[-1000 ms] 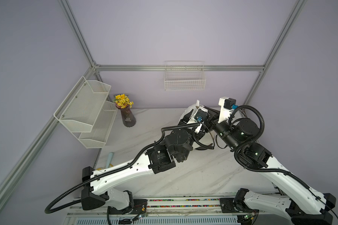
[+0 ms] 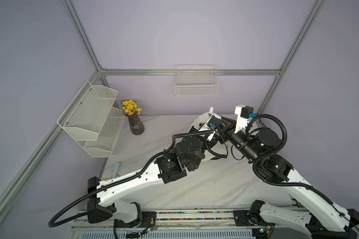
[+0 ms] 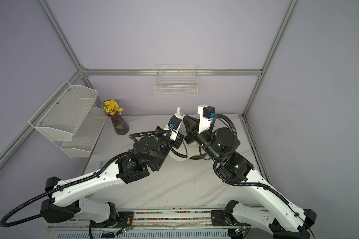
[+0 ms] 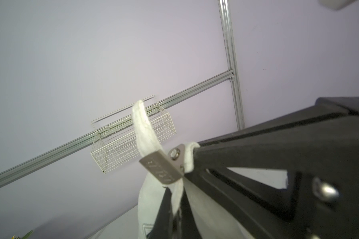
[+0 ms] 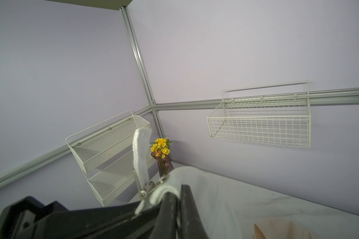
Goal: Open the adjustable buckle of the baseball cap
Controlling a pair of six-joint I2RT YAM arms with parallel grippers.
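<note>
A white baseball cap is held aloft between both grippers, mostly hidden by them in the top views. Its white strap sticks upward through a metal buckle, whose plate is angled away from the strap. In the left wrist view my left gripper is shut on the white strap below the buckle. In the right wrist view my right gripper is shut on the cap's white fabric, just beside the buckle and strap. The two grippers are very close, nearly touching.
A vase of yellow flowers stands at the back left. White shelves hang on the left wall, a wire basket on the back wall. A light blue object lies at the table's left edge. The front of the table is clear.
My right arm has shifted slightly to the right and down in the top left view. The left arm is almost unmoved.
</note>
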